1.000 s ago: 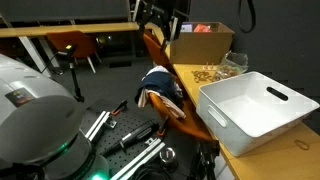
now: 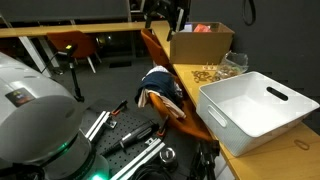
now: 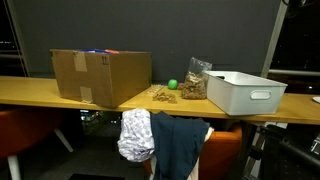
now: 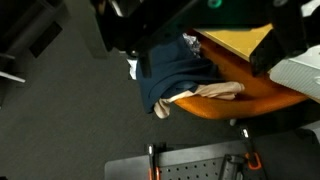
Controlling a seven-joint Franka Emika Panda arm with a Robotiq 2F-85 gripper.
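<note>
Dark blue and white clothes (image 2: 164,86) lie draped over an orange chair beside the table. The second exterior view shows the dark cloth (image 3: 180,142) hanging at the right and a white patterned cloth (image 3: 136,132) at its left. My gripper (image 2: 160,32) is up high, above and behind the chair, clear of the clothes. In the wrist view its dark fingers (image 4: 283,42) stand wide apart, and the dark cloth (image 4: 175,72) shows far below between them. Nothing appears held. A white bin (image 3: 245,98) sits on the table (image 3: 30,92).
A cardboard box (image 3: 85,78) stands at the table's other end. Between box and bin are a clear bag (image 3: 196,80), a green ball (image 3: 172,84) and small brown pieces (image 2: 204,75). Clamps and cables crowd the robot's base (image 2: 128,140).
My gripper has shifted slightly to the right in the first exterior view. The clothes, chair, bin and box have not moved.
</note>
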